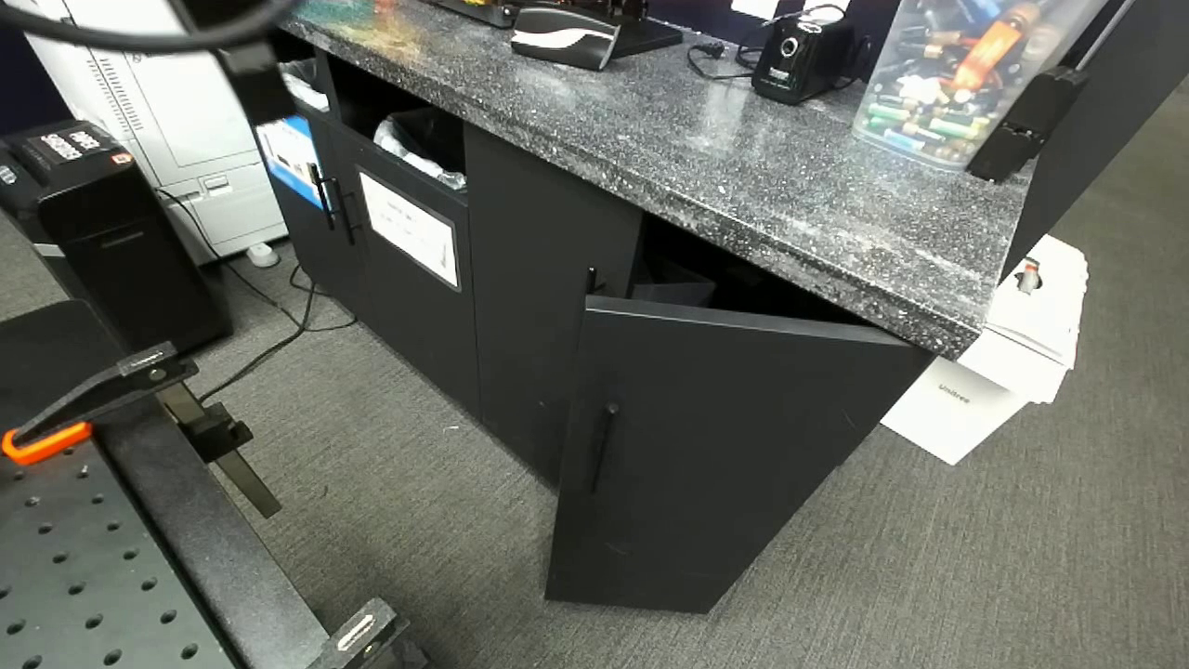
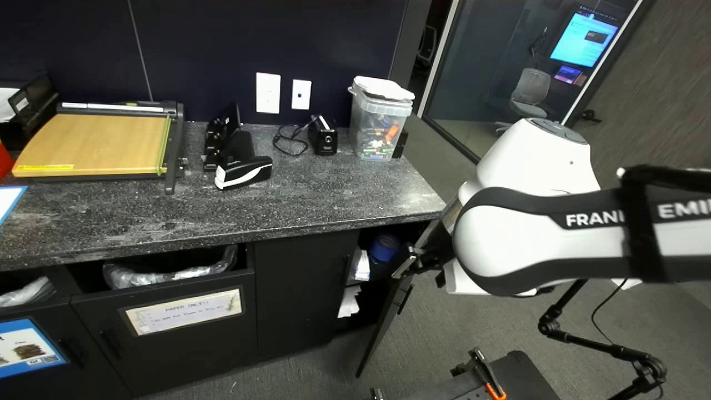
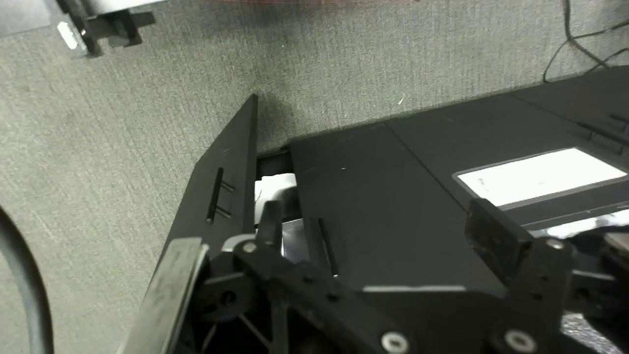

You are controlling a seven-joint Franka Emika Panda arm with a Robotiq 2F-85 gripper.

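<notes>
A black cabinet door (image 1: 730, 457) with a dark bar handle (image 1: 604, 448) stands ajar at the counter's right end. From above in the wrist view, the same door (image 3: 227, 156) and its handle (image 3: 216, 194) show left of the cabinet opening (image 3: 275, 186). My gripper is open, its two fingers wide apart and nothing held between them. It appears above the cabinet front, with the closed neighbouring door (image 3: 377, 194) behind the gap. In exterior view 2 the gripper (image 2: 406, 263) appears near the open door, partly covered by the arm; its distance from the door is unclear.
A speckled counter (image 2: 300, 200) runs above the cabinets, bearing a stapler (image 2: 243, 172) and a clear battery tub (image 2: 380, 123). The perforated worktable (image 1: 89, 557) faces the cabinets, with clamps on its edge. Carpet (image 1: 424, 524) between them is clear.
</notes>
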